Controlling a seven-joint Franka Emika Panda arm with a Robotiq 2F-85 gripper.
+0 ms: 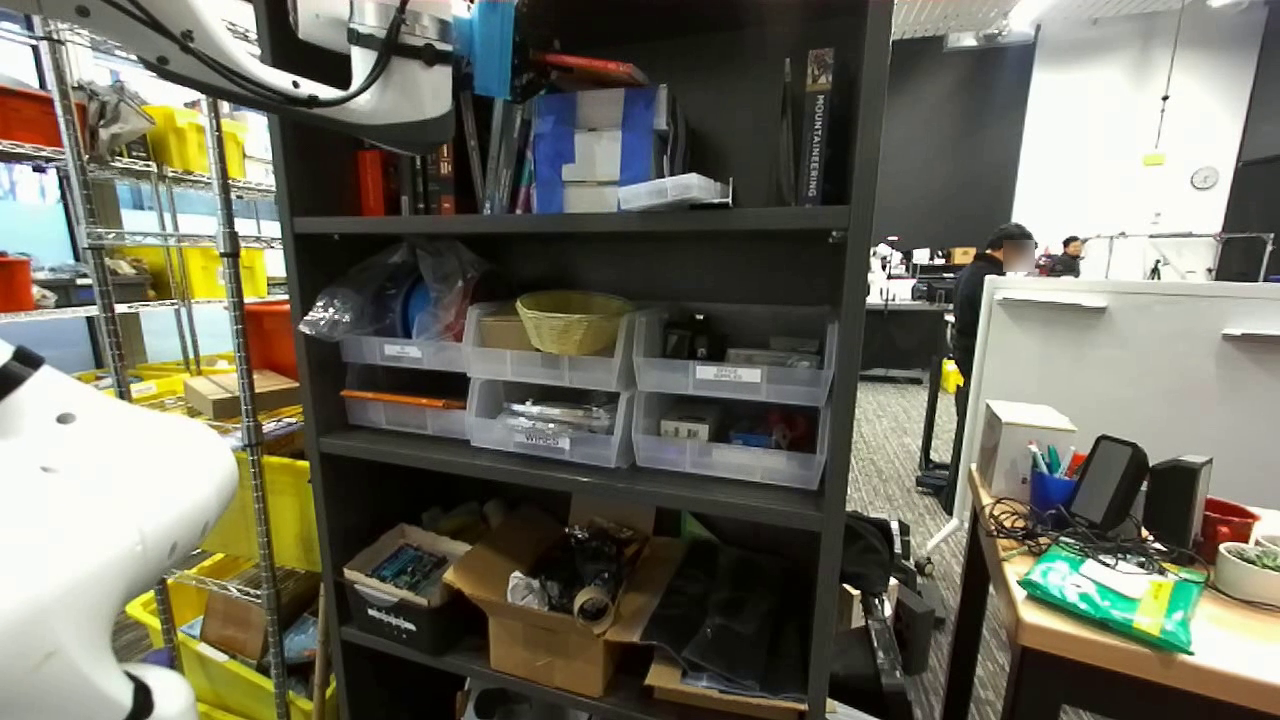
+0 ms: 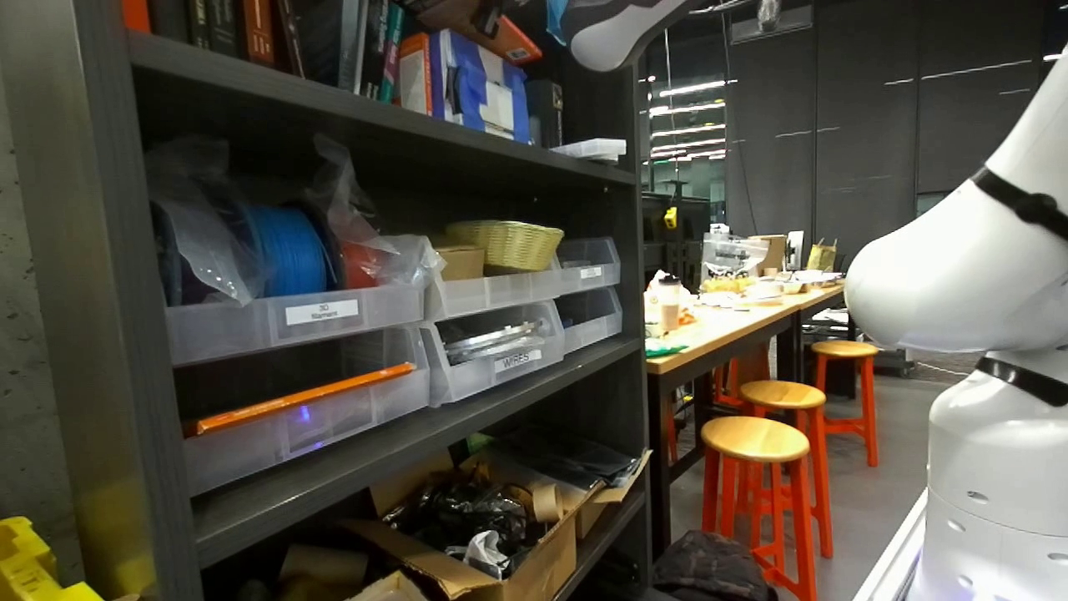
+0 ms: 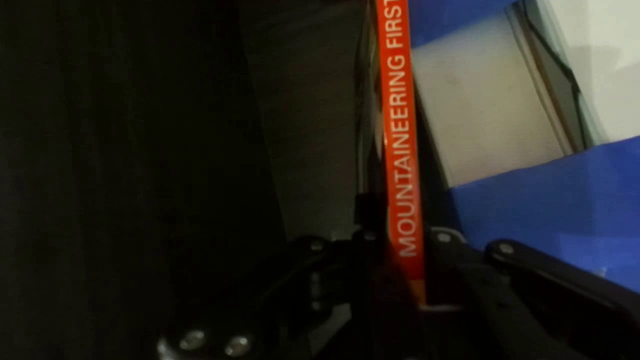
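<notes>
Between the fingers of my gripper is a thin red book [image 3: 400, 129], its white spine lettering reading "MOUNTAINEERING FIRST". The fingers are shut on it near one end of the spine. In exterior view 1 the red book [image 1: 590, 68] is held roughly flat, just above a box wrapped in blue and white [image 1: 596, 138] on the top shelf. Exterior view 2 also has the red book [image 2: 512, 42] over that box; whether they touch, I cannot tell. The gripper is dark and partly hidden in both exterior views.
Upright books [image 1: 492, 156] stand left of the wrapped box. A white tray [image 1: 674, 192] lies to its right, then bare shelf [image 1: 756, 217], then a black "MOUNTAINEERING" book [image 1: 818, 132] near the right side panel [image 1: 861, 300]. Clear bins [image 1: 729, 380] fill the shelf below.
</notes>
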